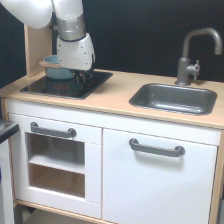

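The white robot arm [70, 30] reaches in from the top left, with its gripper [84, 75] low over the black cooktop [45, 86] of a toy kitchen. A teal pot [57, 73] sits at the back left of the cooktop, partly behind the arm. The dark fingers are small and partly hidden, so I cannot tell whether they are open or shut, or whether they touch anything.
To the right are a steel sink [172, 97] and a tap [187, 62] on the light wooden counter [120, 95]. Below are white cabinet doors [150, 185] with grey handles. The counter between cooktop and sink is clear.
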